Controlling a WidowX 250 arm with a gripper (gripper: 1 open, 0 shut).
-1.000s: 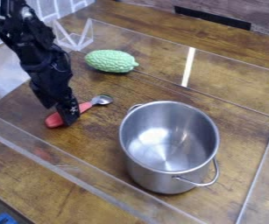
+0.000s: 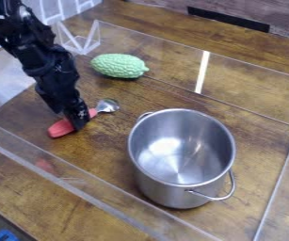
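My black gripper (image 2: 72, 118) is low over a spoon with a red handle (image 2: 61, 128) and a metal bowl end (image 2: 107, 105) lying on the wooden table. The fingertips are around or on the red handle; the gap between them is hard to make out. A large steel pot (image 2: 181, 165) with wire handles stands to the right.
A pale green bumpy vegetable-like object (image 2: 119, 66) lies behind the spoon. Clear panels edge the work area. The table (image 2: 210, 99) is bare at the back right.
My gripper has shifted very slightly over the spoon's handle; the pot and green object have not moved.
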